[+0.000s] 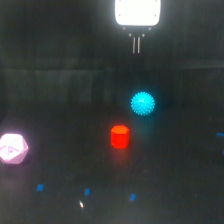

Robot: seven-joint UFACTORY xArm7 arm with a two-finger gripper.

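Note:
High in the view, the gripper (136,51) hangs below a white hand (138,12). Its two thin, pale fingers point down with a narrow dark strip between them. Nothing bright shows there, but how wide the fingers stand is unclear in the dark. Well below the fingertips in the picture is a spiky light-blue ball (143,104). A short red cylinder (120,136) stands upright, lower and a little left of the ball, apart from it. Over at the left edge sits a faceted pink-white block (13,148). None of these touches the gripper.
On the dark surface (70,160) lie small blue marks, one at the left (40,187). A small white speck (81,204) shows near the bottom. The right side looks mostly clear, though dim.

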